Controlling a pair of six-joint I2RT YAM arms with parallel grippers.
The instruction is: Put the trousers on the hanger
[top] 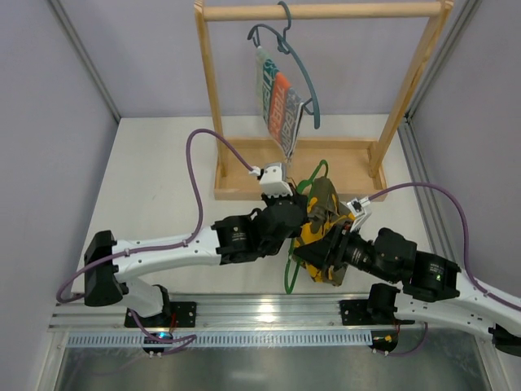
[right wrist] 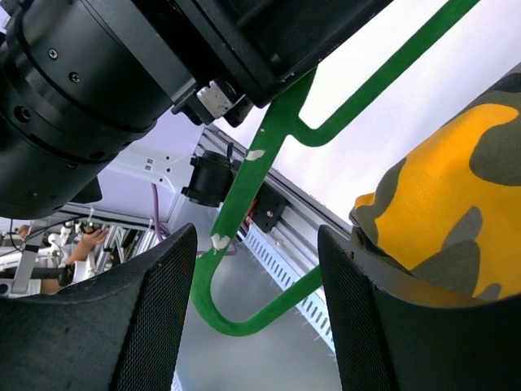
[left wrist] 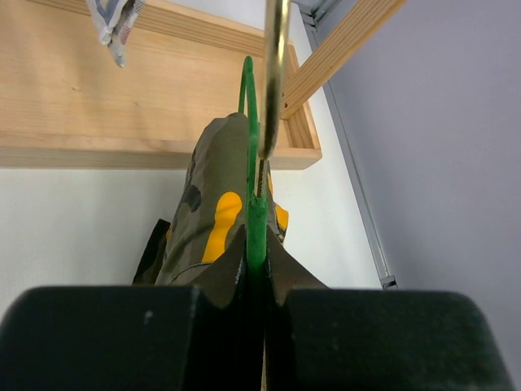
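My left gripper is shut on the green hanger [left wrist: 256,232], whose gold hook [left wrist: 277,73] rises close to the left wrist camera. In the top view the hanger [top: 288,277] stands on edge, pointing toward the front. Camouflage trousers [top: 326,216] with yellow patches lie bunched just right of it. My right gripper is part open; one end of the hanger [right wrist: 236,326] shows between its fingers, with trousers [right wrist: 456,195] to the right. The left arm and right gripper hide part of the trousers from above. Whether cloth surrounds the hanger I cannot tell.
Behind the grippers stands a wooden rack [top: 326,11] with a blue-grey hanger [top: 308,73] carrying a printed cloth [top: 282,102]. Its wooden base [top: 350,167] lies just behind the trousers. The white table [top: 146,187] is clear at left.
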